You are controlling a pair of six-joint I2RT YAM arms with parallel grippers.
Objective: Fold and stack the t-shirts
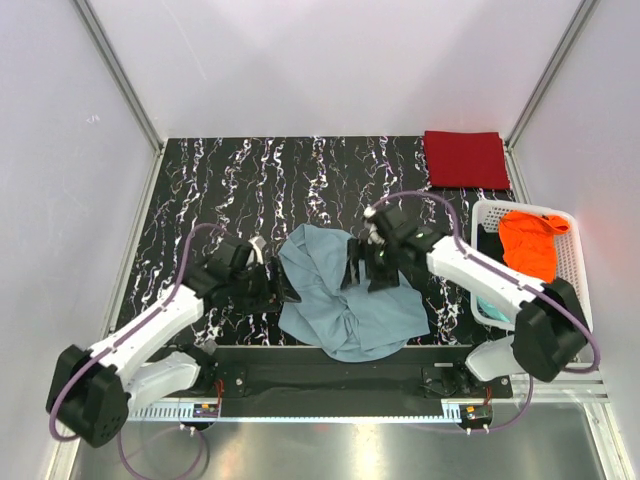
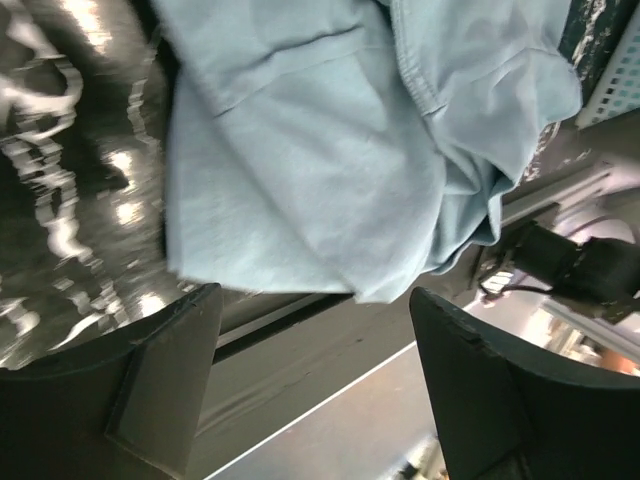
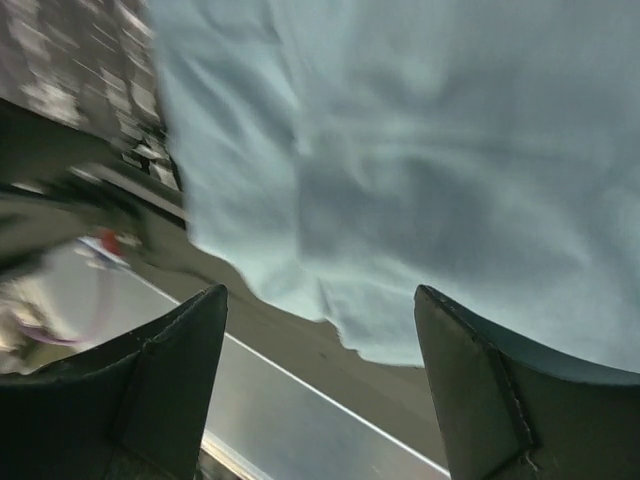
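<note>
A light blue t-shirt lies crumpled on the front middle of the black marbled table, its front edge hanging slightly over. My left gripper is low at the shirt's left edge, open above the cloth, nothing seen between its fingers. My right gripper is over the shirt's right half, open, with blurred cloth beneath it.
A white basket at the right holds an orange cloth and turquoise cloth. A folded red cloth lies at the back right. The table's left and back middle are clear.
</note>
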